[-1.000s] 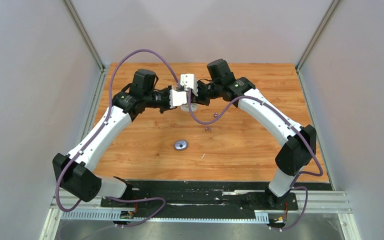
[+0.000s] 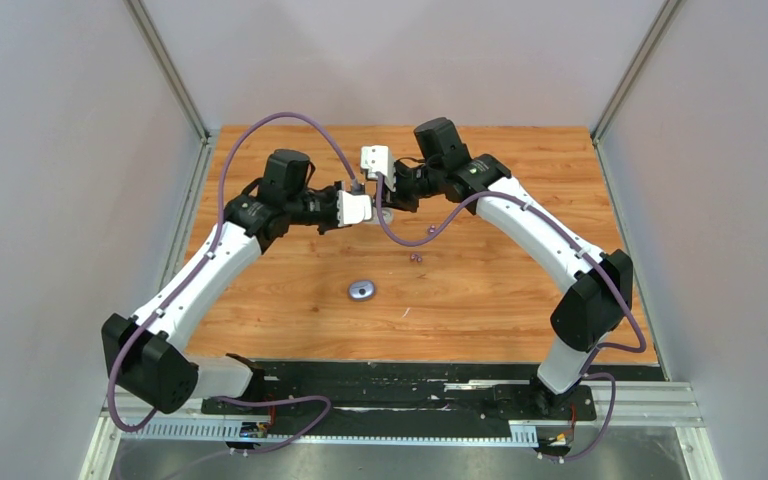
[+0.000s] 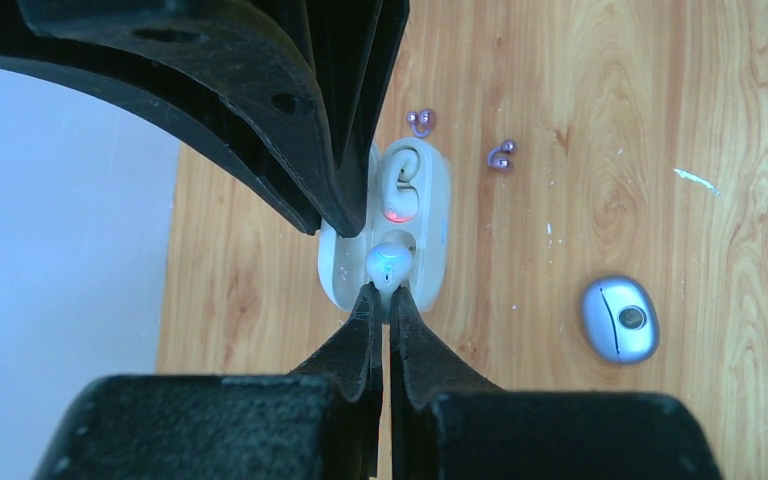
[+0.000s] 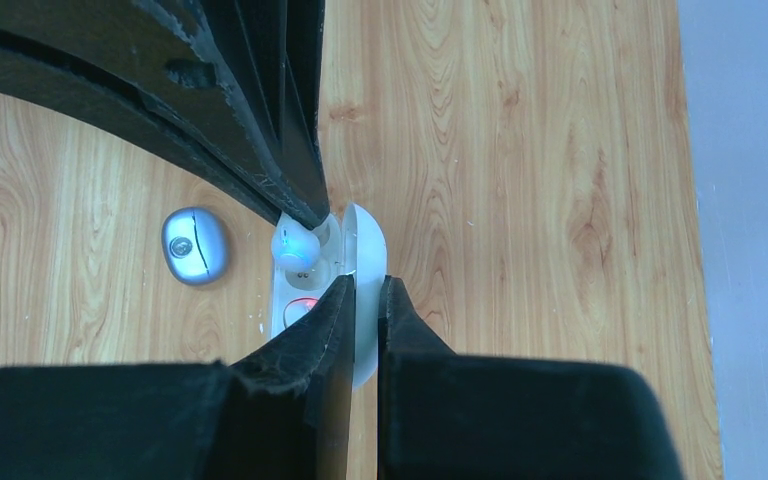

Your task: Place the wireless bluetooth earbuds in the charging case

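Observation:
The white charging case (image 3: 430, 215) is held up off the table by my right gripper, one earbud (image 3: 400, 200) with a red light in its upper slot in the left wrist view. My left gripper is shut, its tips at a second white earbud (image 3: 390, 258) with a blue light, over the other slot; whether it grips that earbud is hard to tell. My right gripper is shut on the case's white side or lid (image 4: 368, 240). In the top view the case is largely hidden by the grippers.
A silver-blue oval object (image 2: 361, 289) lies in front of the case. Small purple pieces (image 2: 415, 258) lie to the right. The wood table (image 2: 480, 310) is otherwise clear; walls border it.
Over the last second my left arm has shifted slightly toward the front and left. The right arm looks unchanged.

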